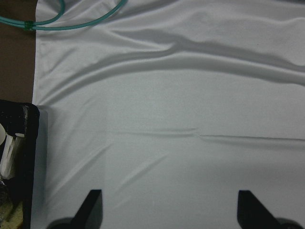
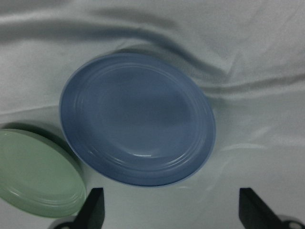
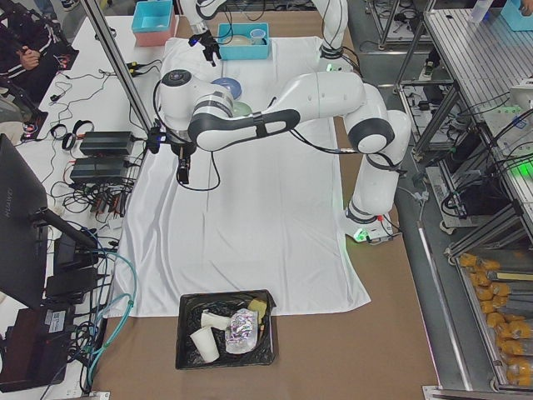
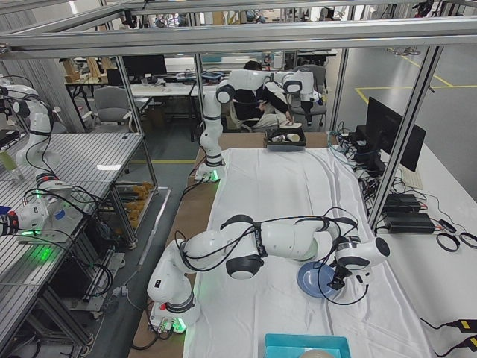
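My left gripper (image 3: 171,162) hangs over the white cloth (image 3: 241,242), open, with only cloth between and below its fingers in the left wrist view. My right gripper (image 4: 344,277) is over the far end of the cloth, open, above a blue plate (image 2: 137,119) and a green plate (image 2: 38,171) lying side by side. Neither gripper holds anything.
A black bin (image 3: 187,329) with cups, a foil packet and other items stands beyond the cloth's edge. A blue tray (image 4: 305,339) holds dishes at the opposite end. Monitor, black boxes and cables line one side. The middle of the cloth is clear.
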